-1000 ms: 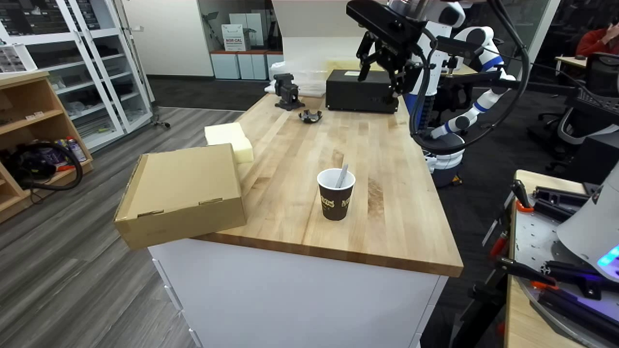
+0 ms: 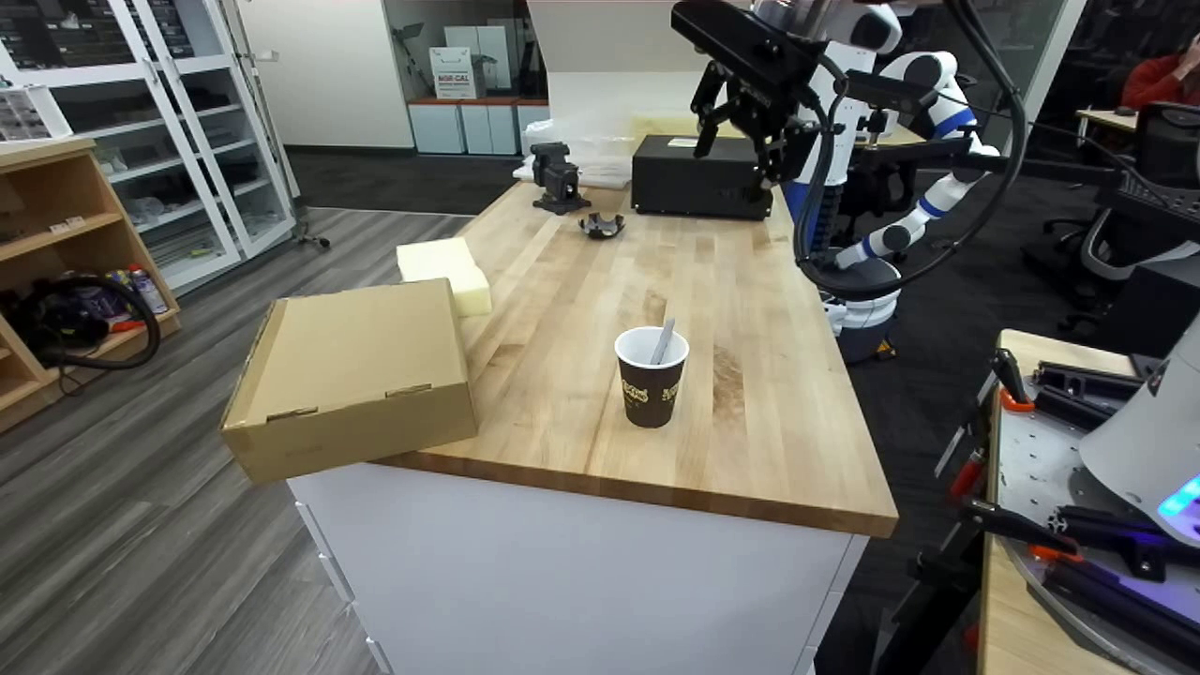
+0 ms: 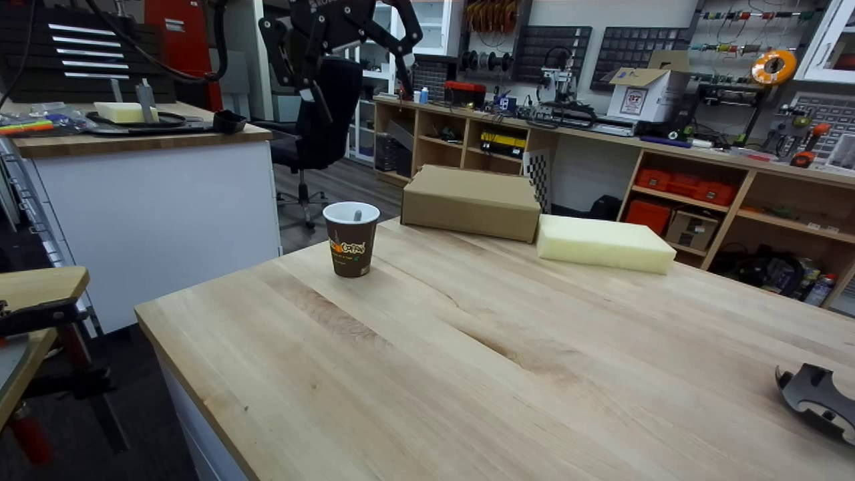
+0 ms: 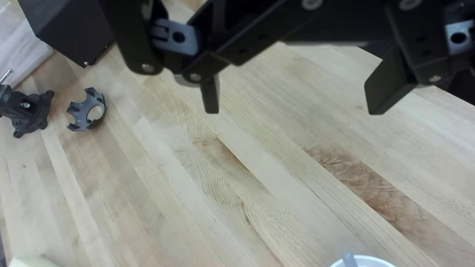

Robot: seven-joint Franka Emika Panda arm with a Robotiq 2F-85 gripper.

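Note:
A dark paper cup (image 2: 649, 390) with a white rim stands upright on the wooden table, a grey stick-like item (image 2: 664, 341) leaning inside it. In the second exterior view the cup (image 3: 350, 250) shows near the table's corner. Only its white rim (image 4: 366, 261) and the top of the stick appear at the bottom edge of the wrist view. High above the table hangs my gripper, clear of the cup. Its two fingers are spread wide, with bare tabletop visible between them.
A cardboard box (image 2: 354, 360) overhangs the table's left edge, beside a pale yellow foam block (image 3: 605, 243). Farther back are a curved dark part (image 4: 87, 109), a black mount (image 2: 557, 178) and a black case (image 2: 699, 180). The tabletop's middle is clear.

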